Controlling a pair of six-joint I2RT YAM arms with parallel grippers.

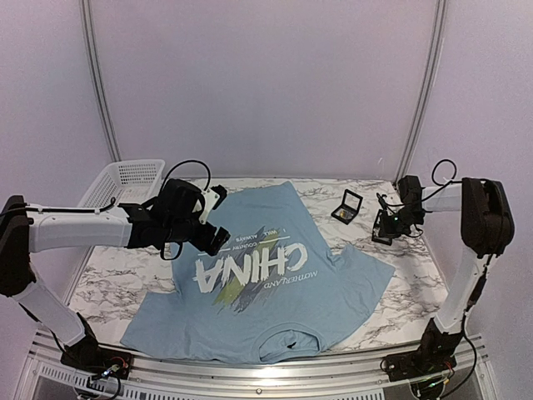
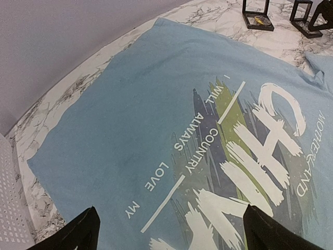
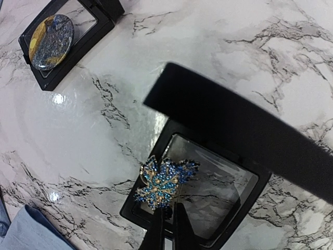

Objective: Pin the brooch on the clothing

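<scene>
A light blue T-shirt (image 1: 241, 317) with CHINA printing lies spread on the marble table. My left gripper (image 1: 215, 233) hangs open above it, empty, its fingers at the bottom of the left wrist view. At the right, a jewelled blue butterfly-like brooch (image 3: 162, 182) rests on an open black frame box (image 3: 218, 198). My right gripper is shut, its tips at the brooch's lower edge; nothing clearly shows held between them.
A second open box (image 1: 346, 213) holds an oval brooch (image 3: 51, 41) farther back on the table. A white plastic basket (image 1: 117, 179) stands at the back left. Bare marble surrounds the boxes.
</scene>
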